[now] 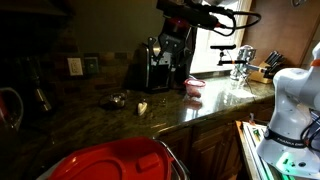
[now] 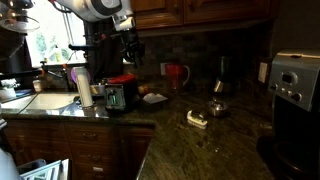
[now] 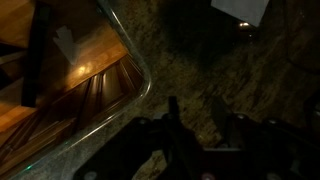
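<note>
My gripper (image 1: 181,78) hangs high over the counter (image 1: 185,112), pointing down, well clear of everything below. In the wrist view its dark fingers (image 3: 173,106) stand apart, open, with only dark stone surface between them. Exterior view 2 has the gripper (image 2: 137,56) at the upper left, above the toaster (image 2: 121,92). A small pale object (image 2: 197,118) lies on the counter with a silver pot (image 2: 217,106) close behind it. Part of a flat white item (image 3: 242,8) shows at the wrist view's top edge.
A large red tray (image 1: 112,160) fills the near foreground. Toward the window sits a pink bowl (image 1: 195,88). A red kettle (image 2: 177,77) stands by the wall, and a coffee machine (image 2: 299,75) at the right. Much of the middle counter is bare.
</note>
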